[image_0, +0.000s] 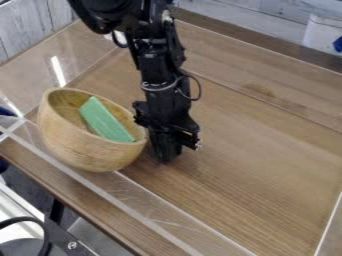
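A wooden bowl (74, 142) with a green block (107, 120) in it stands at the left of the table. The black arm comes down from the top, and its gripper (171, 148) is low at the table, just right of the bowl. The fingertips are dark and shadowed; the gripper looks shut, with nothing visible between its fingers.
The wooden table (254, 170) is clear to the right and behind. Clear plastic edging runs along its left and front edges. A white and blue object sits at the top right corner.
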